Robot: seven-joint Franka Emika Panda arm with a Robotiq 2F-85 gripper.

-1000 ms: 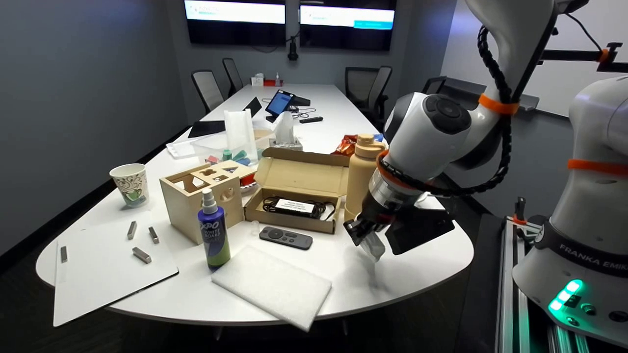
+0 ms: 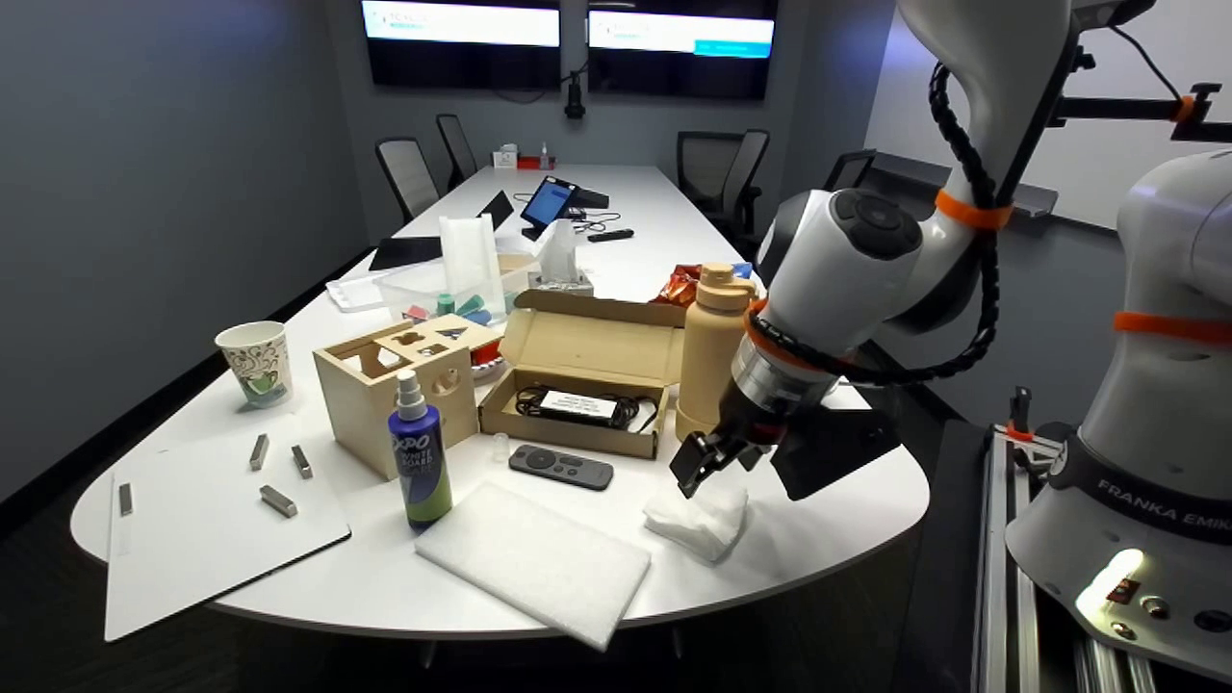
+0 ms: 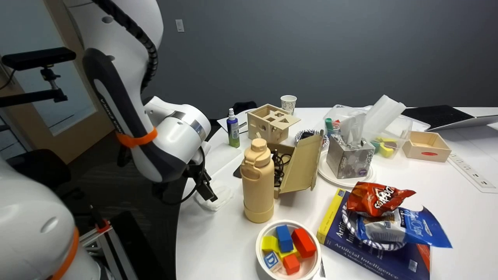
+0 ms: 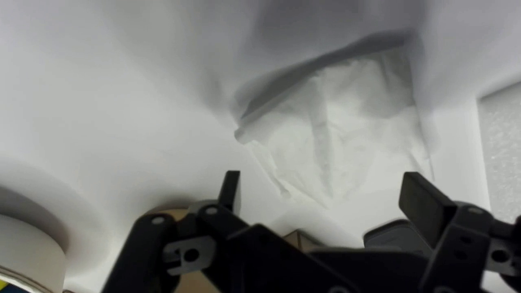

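Note:
A crumpled white tissue [image 2: 702, 520] lies on the table's near right part, right of the white foam sheet [image 2: 534, 559]. In the wrist view the tissue [image 4: 337, 132] spreads out just beyond the fingertips, touching neither. My gripper [image 2: 722, 456] is above it and stands open, its two black fingers [image 4: 423, 207] wide apart with nothing held between them. From the other side, the tissue [image 3: 217, 196] shows beneath the gripper [image 3: 209, 186], close to the table edge.
A tan bottle [image 3: 258, 186] stands close beside the gripper. Around it are an open cardboard box [image 2: 577, 404], a remote [image 2: 561, 467], a spray bottle [image 2: 419, 456] and a bowl of blocks [image 3: 261, 247]. Bare table lies to the tissue's right.
A second ago the tissue hung bunched in the gripper above the table. Now the fingers are open and the tissue lies spread on the tabletop below. The arm has barely shifted.

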